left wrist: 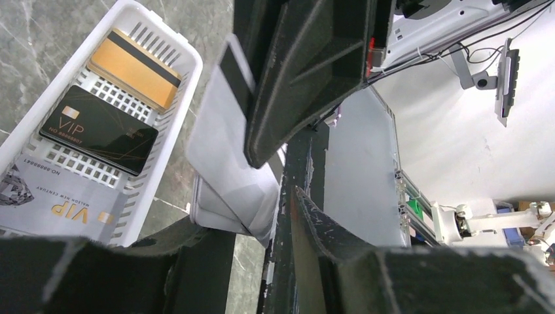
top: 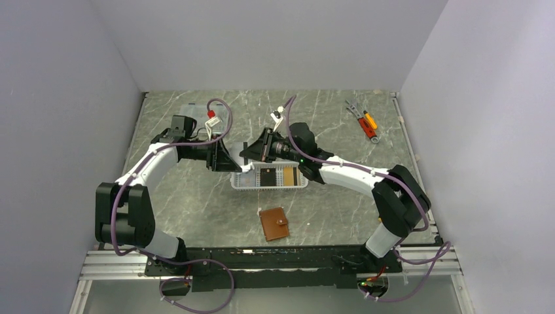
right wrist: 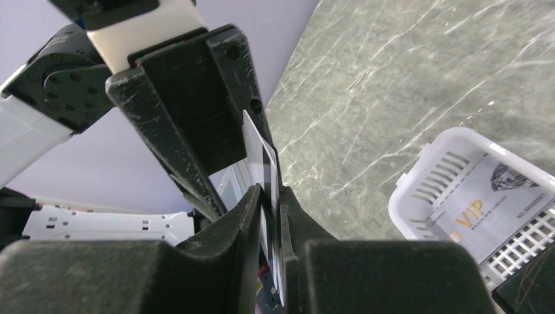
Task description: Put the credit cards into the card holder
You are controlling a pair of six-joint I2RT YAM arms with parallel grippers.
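Note:
Both grippers meet above the white basket [top: 237, 186]. My right gripper is shut on a small stack of white cards, the top one with a dark stripe, held upright. My left gripper is at the lower end of that stack, its fingers part open around it; whether they touch it is unclear. In the basket lie a silver VIP card [left wrist: 52, 203], a black VIP card [left wrist: 98, 134] and a gold card [left wrist: 134, 69]. A brown card holder [top: 271, 222] lies in front of the basket.
A clear tray [top: 193, 109] sits at back left, behind my left arm. Pliers [top: 364, 124] and a yellow-handled tool [top: 370, 120] lie at back right. The marble table is clear on either side of the card holder.

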